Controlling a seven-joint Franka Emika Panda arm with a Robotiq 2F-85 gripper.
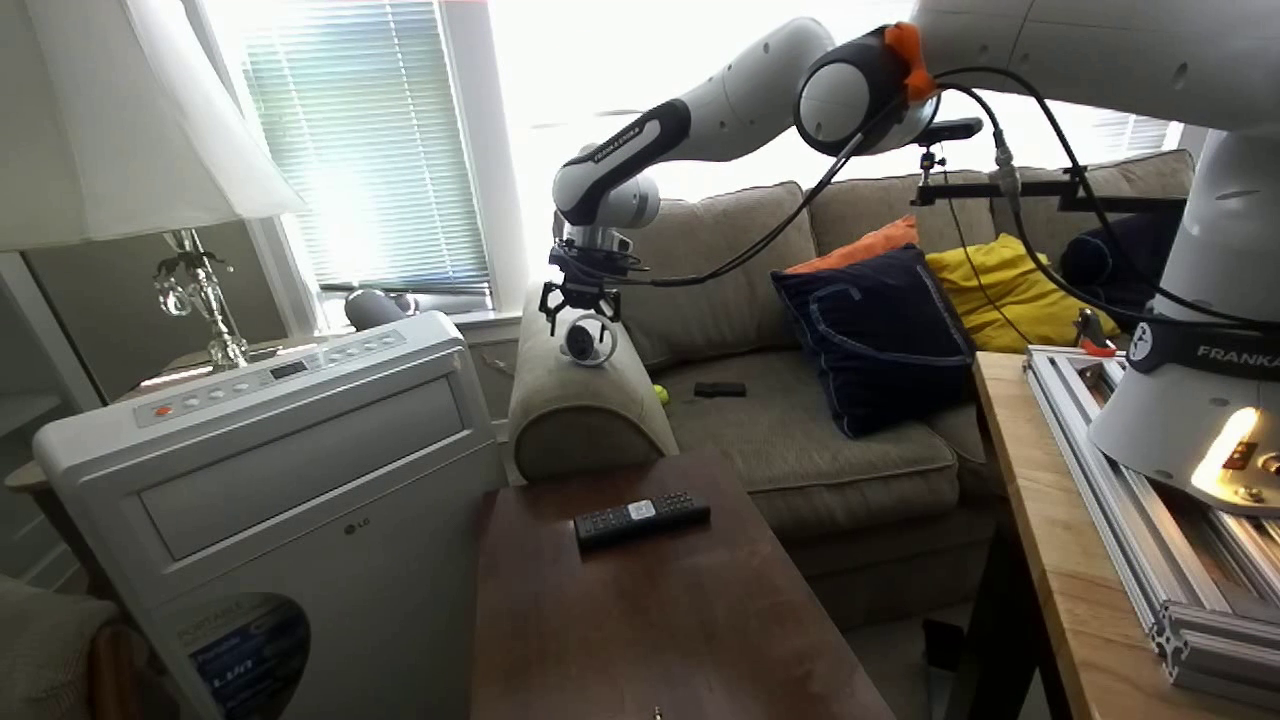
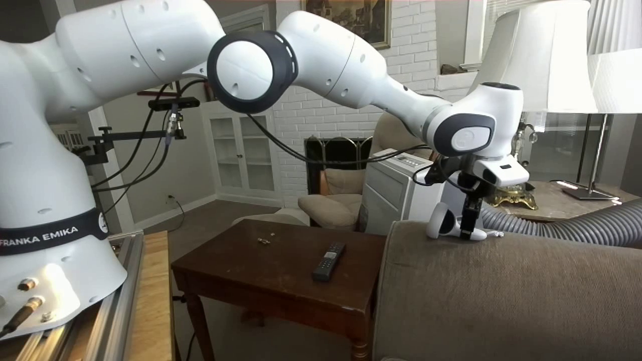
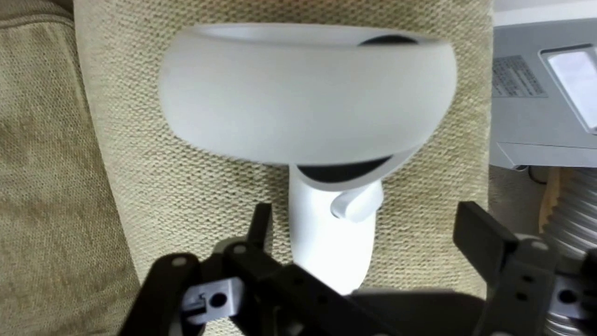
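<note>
A white game controller with a wide ring and a handle lies on the sofa's armrest. In exterior view 1 the ring shows below my gripper. My gripper is open in the wrist view, one finger on each side of the handle, with a gap to both. The left finger appears closer to the handle than the right one. Exterior view 2 has the gripper low over the armrest, overlapping the controller; contact cannot be told there.
A black remote rests on the brown wooden table. Beside the armrest stand a white portable air conditioner and a grey ribbed hose. Another dark remote and several pillows lie on the sofa.
</note>
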